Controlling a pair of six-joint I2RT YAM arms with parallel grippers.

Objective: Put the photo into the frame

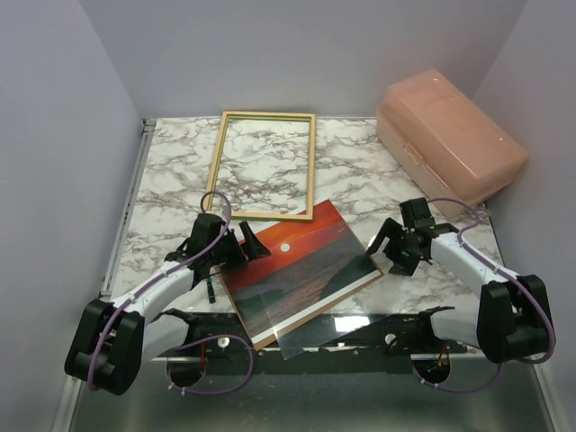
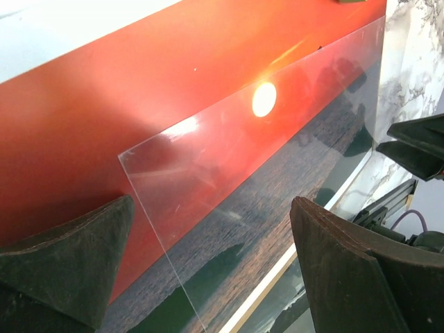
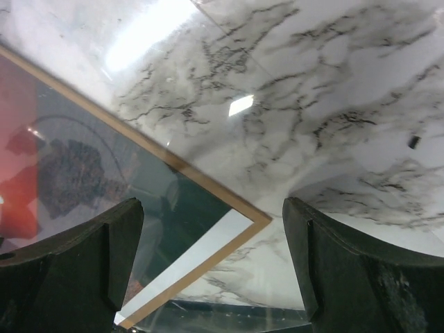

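Note:
The photo point(image 1: 297, 256), a red sunset over dark land with a white border, lies on a thin board at the front of the marble table. A clear sheet point(image 2: 201, 180) overlaps it and reaches past the front edge. The empty wooden frame point(image 1: 310, 166) lies behind, overlapping the photo's back edge. My left gripper point(image 1: 247, 238) stands open over the photo's left part, nothing between its fingers. My right gripper point(image 1: 385, 236) is open at the photo's right corner, with marble and the board's edge below its fingers.
A closed pink box point(image 1: 450, 130) fills the back right. Bare marble point(image 1: 171, 162) is at the back left and between the frame and box. Walls bound the sides and back; a dark strip runs along the front.

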